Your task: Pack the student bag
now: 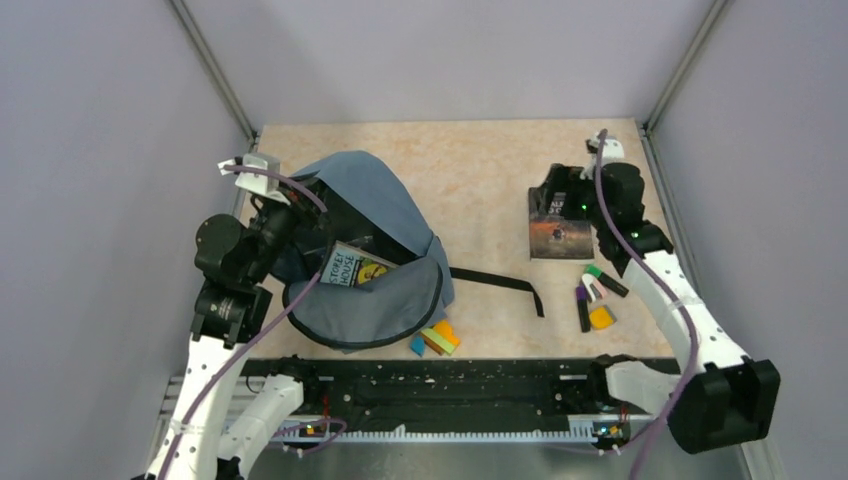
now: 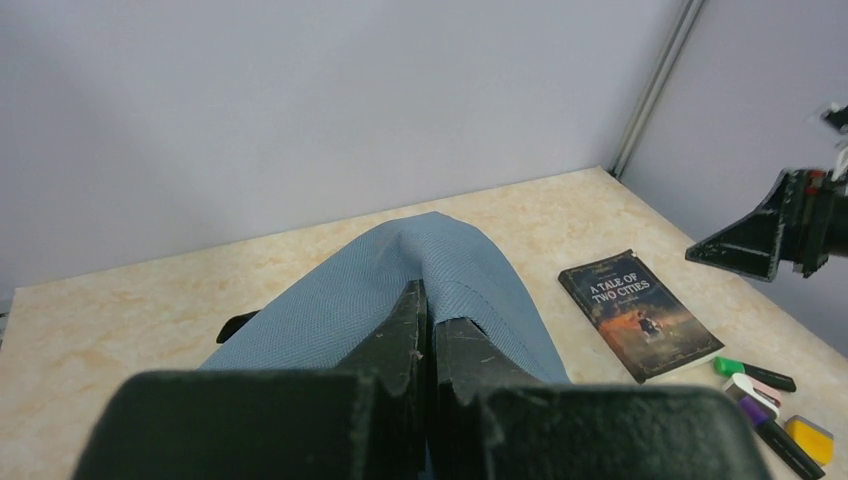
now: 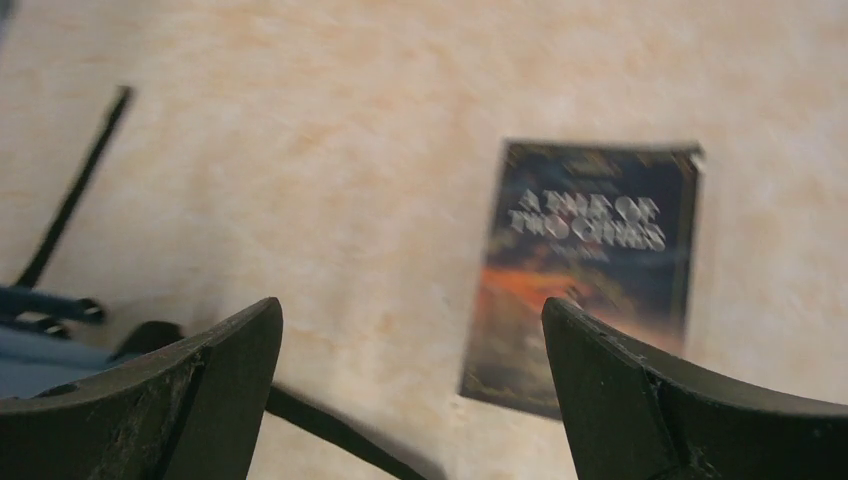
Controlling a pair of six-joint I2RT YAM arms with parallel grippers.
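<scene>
A grey-blue bag (image 1: 362, 318) lies open at the left of the table, a "Secret House" style book (image 1: 350, 265) inside it. My left gripper is at the bag's upper flap, shut, with bag fabric around its fingertips; whether it grips any is unclear. My right gripper is open above the right side, nothing between its fingers, over the book "A Tale of Two Cities" (image 3: 580, 270), which lies flat.
Markers (image 1: 583, 310) and small items, including a yellow one (image 1: 602, 317), lie at the front right. Colored blocks (image 1: 440, 338) sit by the bag's front. A strap (image 1: 500, 280) stretches rightward. The back middle is clear.
</scene>
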